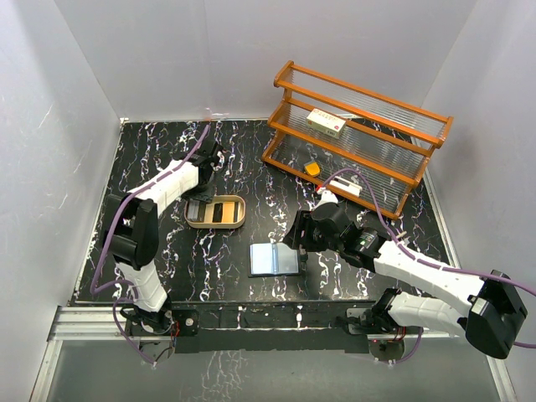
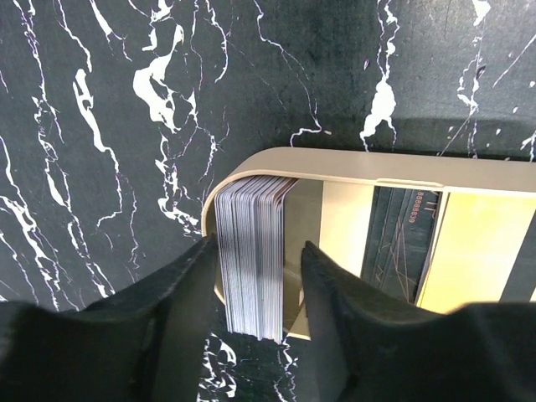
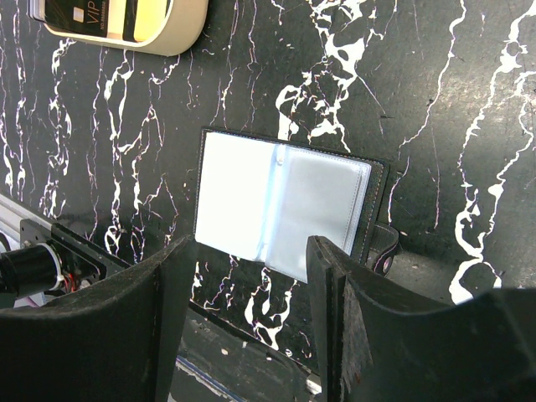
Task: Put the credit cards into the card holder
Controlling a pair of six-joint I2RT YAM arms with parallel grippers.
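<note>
A tan box [image 1: 239, 219] stands at centre left of the top view. In the left wrist view its left compartment holds a stack of cards [image 2: 249, 255], with more yellow [image 2: 465, 251] and black cards further right. My left gripper hangs over that stack, open, a fingertip either side of it. The open card holder, with clear sleeves [image 3: 318, 209], lies on the table near the front centre. My right gripper is open above the holder, nothing between its fingers.
A wooden rack [image 1: 352, 157] with a white box [image 1: 326, 123] and a small yellow item stands at the back right. The black marble table is clear between the tan box and the rack.
</note>
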